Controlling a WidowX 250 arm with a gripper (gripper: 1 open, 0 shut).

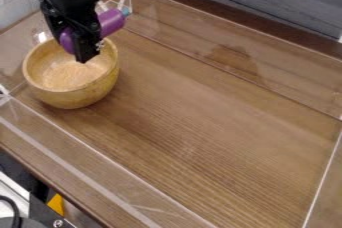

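My black gripper (83,32) hangs at the upper left of the camera view, shut on a purple object (104,26) with a teal part at its upper end. Just below it, a round tan bowl (70,87) sits on the wooden table. The gripper and the object are over the bowl's back part, and the lower end of the object partly hides the bowl's far rim.
The wooden table (214,122) is clear across the middle and right, bounded by walls at the back and right. Cables and a small yellow item (55,203) are beyond the table's edge at lower left.
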